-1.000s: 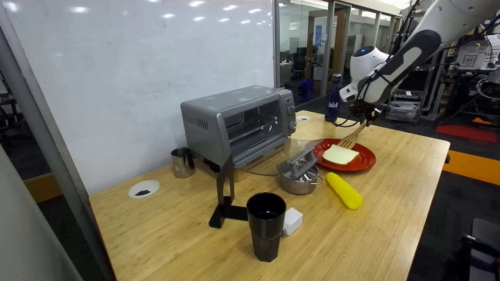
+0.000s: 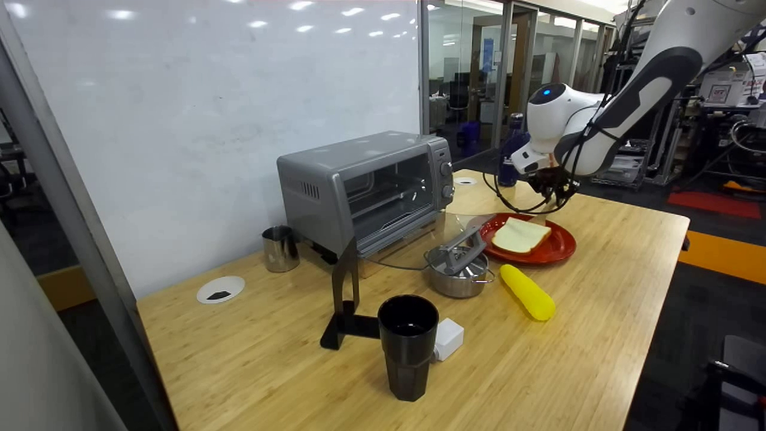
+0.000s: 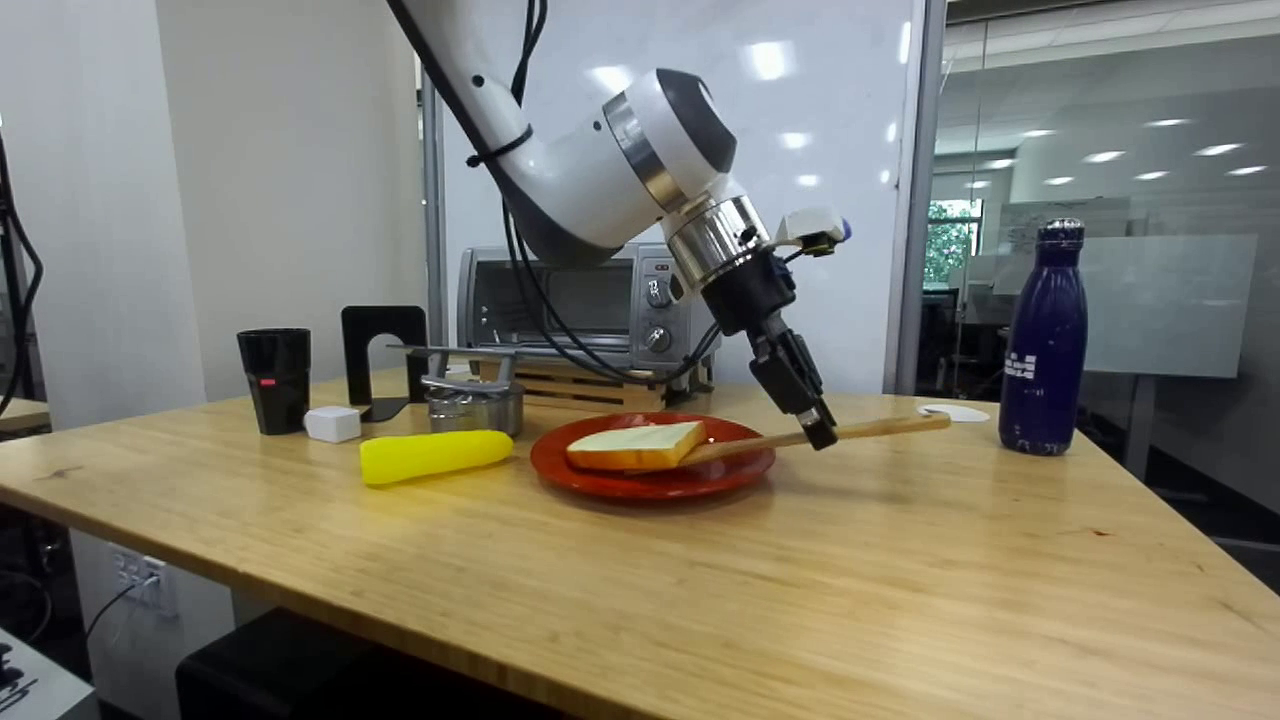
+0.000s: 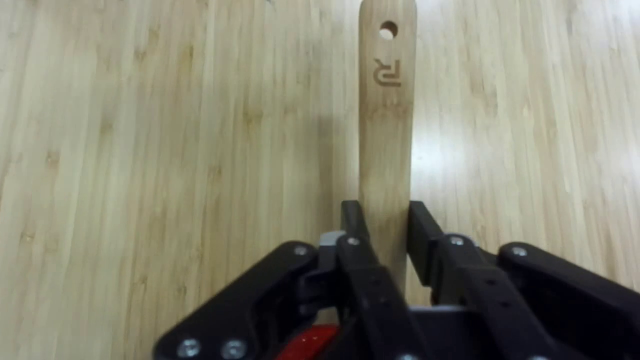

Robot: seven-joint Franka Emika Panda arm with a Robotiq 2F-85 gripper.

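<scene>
My gripper is shut on the handle of a wooden spatula (image 4: 387, 126), one finger on each side. The handle's holed end points away from the fingers in the wrist view. In exterior view 2 the spatula (image 3: 870, 428) slants down from the gripper (image 3: 822, 434) to the red plate (image 3: 726, 474). Its blade end is at the right edge of the bread slice (image 3: 636, 446), which lies on the plate. Whether the blade reaches under the bread cannot be told. In exterior view 1 the arm hides most of the spatula, behind the bread (image 2: 522, 236).
Left of the plate lie a yellow object (image 3: 435, 456) and a lidded pot (image 2: 459, 273). The toaster oven (image 2: 366, 190) stands behind. A blue bottle (image 3: 1044, 342) is at the far right. The table's front right is clear.
The arm has moved lower and toward the plate, and the wrist has tilted. The slotted blade, earlier visible above the bread, now mostly is out of sight in exterior view 1.
</scene>
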